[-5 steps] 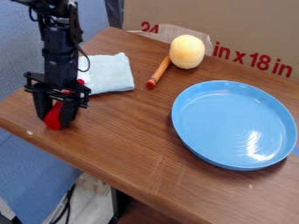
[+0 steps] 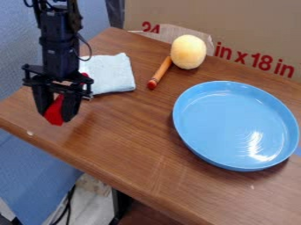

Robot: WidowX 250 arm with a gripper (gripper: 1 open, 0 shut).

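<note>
My black gripper is at the left of the wooden table, low over its front-left edge. A red object shows between and behind its fingers; the fingers appear closed around it, though the dark gripper hides much of it. Behind the arm lies a folded white cloth.
A blue plate fills the right of the table. An orange stick and a pale yellow round object lie at the back, before a cardboard wall. The middle front is clear.
The gripper and the red object in it have risen slightly and shifted a little. The plate, cloth and other objects have not moved.
</note>
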